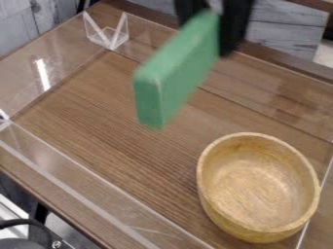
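The dark gripper [203, 19] is at the top centre, very blurred, shut on a green block [174, 70] that hangs in the air over the wooden surface [104, 126]. A round tan bowl [258, 191] sits at the lower right, below and right of the block.
A small clear plastic holder [107, 33] stands at the upper left. The middle and left of the wooden surface are clear. Dark cables show at the lower left edge, and a grey cloth or board lies beyond the back edge.
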